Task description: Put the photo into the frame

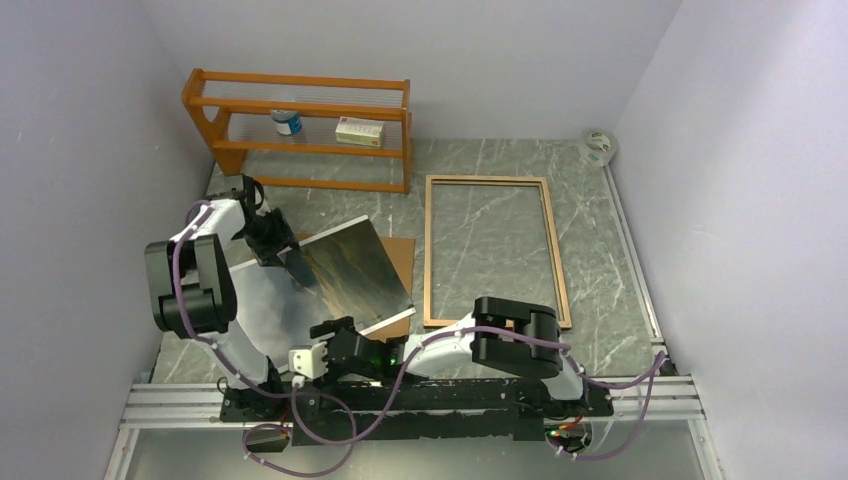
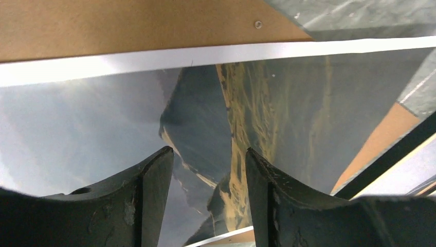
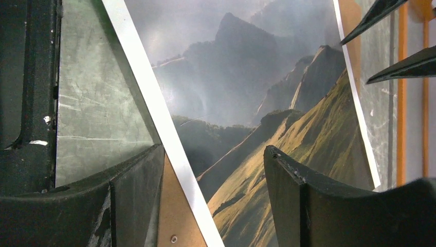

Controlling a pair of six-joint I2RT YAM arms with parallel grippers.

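Note:
The photo, a misty mountain landscape with white edges, lies askew on a brown board. My left gripper is at its back edge; in the left wrist view its fingers stand apart over the print with nothing between them. My right gripper is at the front edge; in the right wrist view its parted fingers flank the white border strip, apparently not closed on it. The empty wooden frame lies to the right.
A wooden rack with a can and a box stands at the back. A tape roll lies at the back right. The stone surface right of the frame is clear.

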